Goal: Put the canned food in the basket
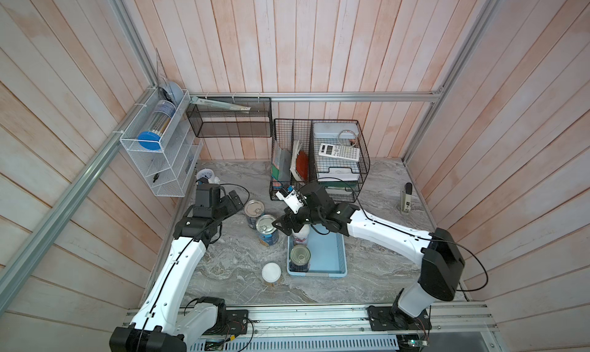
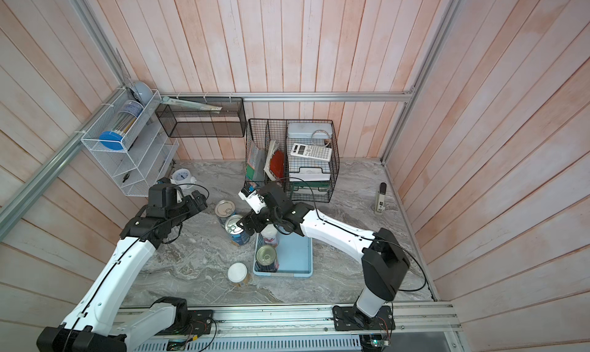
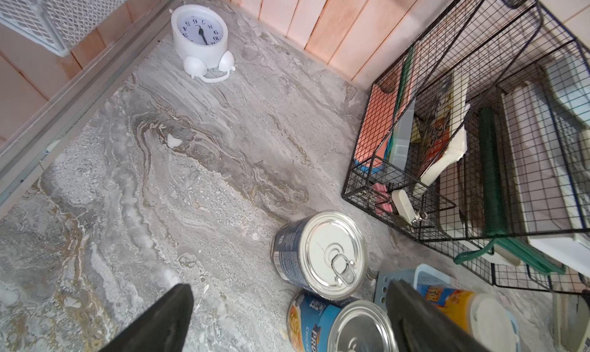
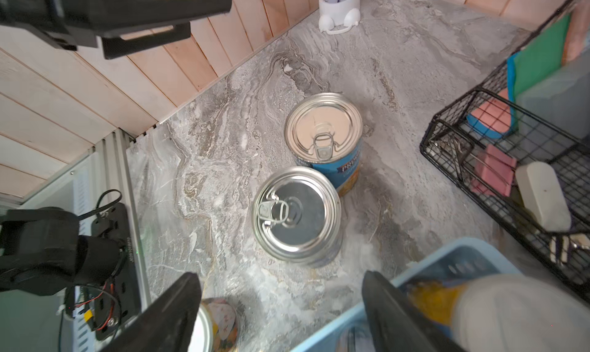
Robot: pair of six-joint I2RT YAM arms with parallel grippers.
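Two metal cans with pull tabs, a rear can (image 1: 253, 208) and a front can (image 1: 266, 225), stand on the table left of the light blue basket (image 1: 333, 274). Nearer the table's front is a white-lidded jar (image 1: 271, 271). Inside the basket, along its left side, are a green-lidded can (image 1: 300, 255) and a white-lidded container, partly hidden by my right arm. My right gripper (image 1: 282, 223) is open above the basket's left edge, beside the front can. My left gripper (image 1: 237, 200) hangs open, left of the rear can. Nothing sits between either pair of fingers.
A black wire rack (image 1: 367, 167) with books and a calculator stands behind the basket. A white clock (image 3: 199, 35) sits at the back left, below white shelves (image 1: 166, 173). Table room is free around the clock and right of the basket.
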